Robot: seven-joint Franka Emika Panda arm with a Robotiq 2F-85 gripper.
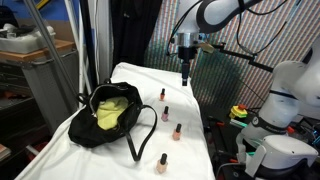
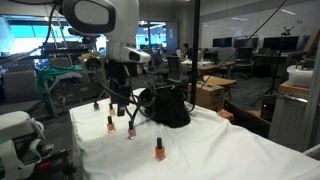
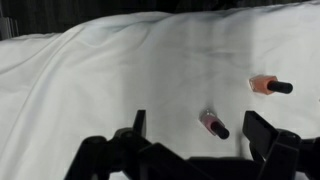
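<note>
Several small nail polish bottles with dark caps stand apart on the white cloth. In exterior view 1 a coral bottle (image 1: 163, 165) is nearest, another coral bottle (image 1: 177, 132) is farther back, then a pinkish bottle (image 1: 165, 113) and an orange bottle (image 1: 162, 96). My gripper (image 1: 185, 83) hangs in the air over the cloth's far right edge, fingers apart and empty. In the wrist view a pinkish bottle (image 3: 210, 121) and an orange bottle (image 3: 264, 85) show beyond the open fingers (image 3: 139, 123).
A black bag (image 1: 100, 112) with yellow-green cloth (image 1: 112, 110) inside sits left of the bottles, its strap looping toward them. Bare white cloth (image 3: 90, 90) lies left of the bottles in the wrist view. The robot's base (image 1: 280, 158) stands at the right.
</note>
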